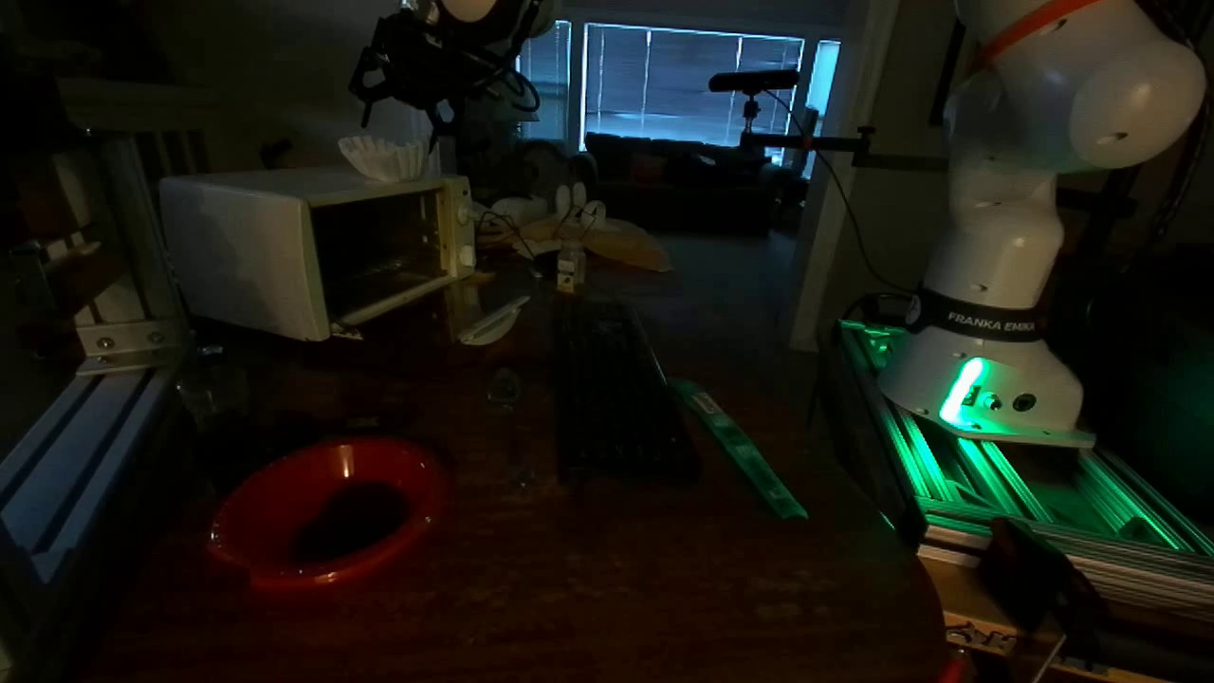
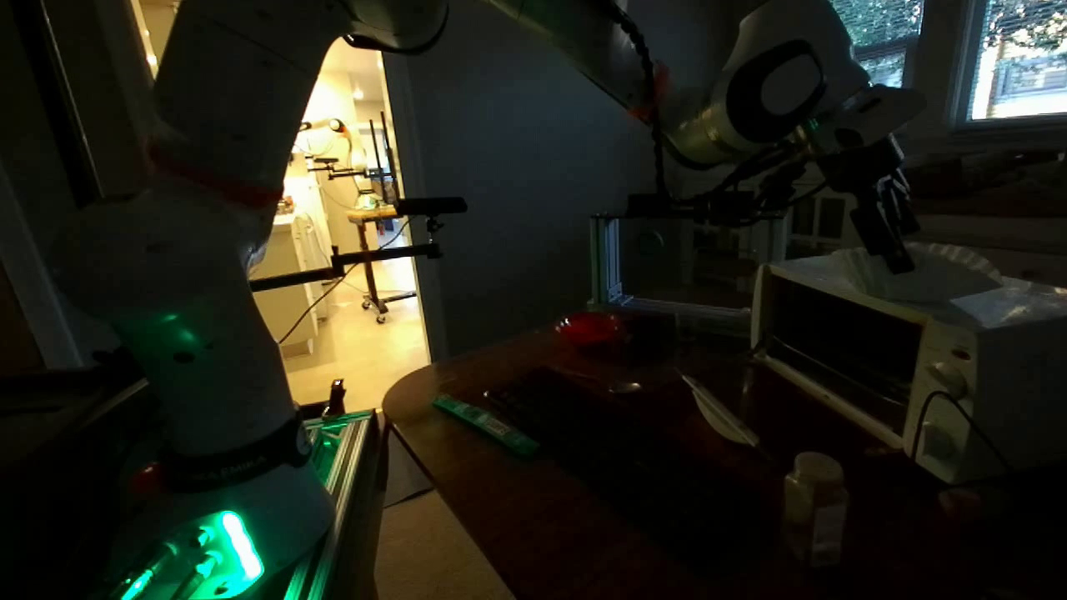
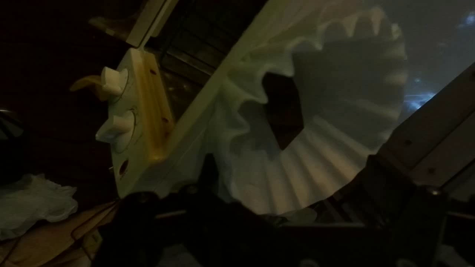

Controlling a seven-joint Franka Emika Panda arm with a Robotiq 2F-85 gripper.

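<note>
A white fluted paper filter (image 1: 384, 159) sits on top of the white toaster oven (image 1: 245, 245), close to its control-panel end. My gripper (image 1: 401, 123) hangs just above the filter, its fingers spread wide with nothing held. In the wrist view the filter (image 3: 307, 173) fills much of the middle, its pleated wall facing up and a dark patch showing inside. One dark finger (image 3: 209, 171) stands left of the filter's lower wall; the other is hard to make out in the shadow at lower right. In exterior view 2 a fingertip overlaps the filter (image 2: 945, 275); contact cannot be judged.
On the dark table are a red bowl (image 1: 256, 541), a black keyboard (image 1: 620, 398), a green packet (image 1: 745, 450), a long thin white object (image 2: 720, 415) and a clear bottle (image 2: 815, 505). The oven's front stands open. Bare table lies in front of the keyboard.
</note>
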